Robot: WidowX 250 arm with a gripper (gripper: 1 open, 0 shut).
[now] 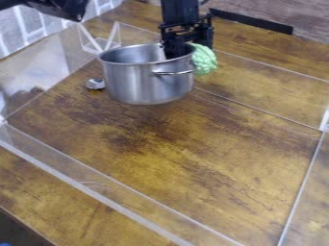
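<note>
A large steel pot (144,82) with side handles hangs tilted above the wooden surface in the upper middle of the camera view. My black gripper (188,38) hangs over the pot's back right rim, by a pale green bitter melon (203,60) at the pot's right side. The dark fingers overlap the pot and the bitter melon, so their spacing and any contact are hard to make out. A metal spoon (95,84) lies left of the pot.
Clear plastic walls (115,197) border the wooden worktop (193,163). The front and right of the worktop are bare. A white tiled wall stands at the back left.
</note>
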